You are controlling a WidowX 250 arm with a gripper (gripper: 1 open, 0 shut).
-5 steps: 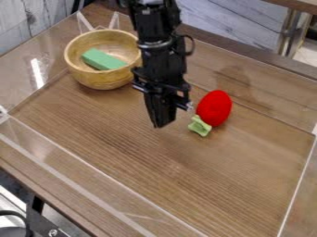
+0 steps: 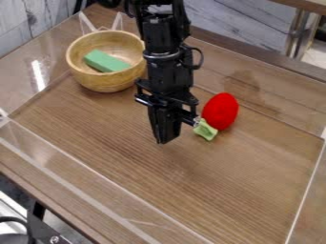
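My gripper (image 2: 169, 131) hangs over the middle of the wooden table, its black arm coming down from the top. Just to its right are a small pale green piece (image 2: 205, 130) and a red oval object (image 2: 220, 111). Whether anything is between the fingers cannot be told. At the upper left, a yellow bowl (image 2: 83, 64) holds a green block (image 2: 110, 62).
The table (image 2: 128, 181) is otherwise clear in front and to the right. A pale wall (image 2: 32, 29) runs behind the upper left, and a wooden ledge (image 2: 299, 10) shows at the top right.
The arm shows sharper now, where it was blurred earlier; the gripper has shifted only slightly. The bowl, green block and red object are in the same places.
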